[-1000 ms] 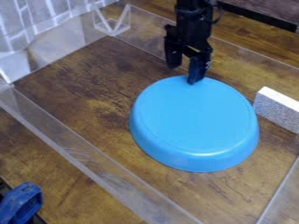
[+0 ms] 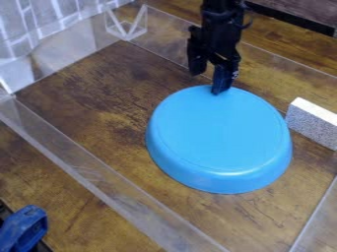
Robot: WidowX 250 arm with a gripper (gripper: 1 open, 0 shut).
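A large blue round lid or dish (image 2: 218,138) lies face down on the wooden floor of a clear-walled bin. My dark gripper (image 2: 214,64) hangs at the back of the bin, just beyond the far edge of the blue piece, with a dark finger reaching down onto that edge. Whether the gripper is open or shut on the rim is hard to tell.
A speckled white block (image 2: 312,122) sits at the right. A blue object (image 2: 20,232) lies outside the bin at the lower left. Clear walls (image 2: 93,202) edge the bin. The left part of the floor (image 2: 93,98) is bare.
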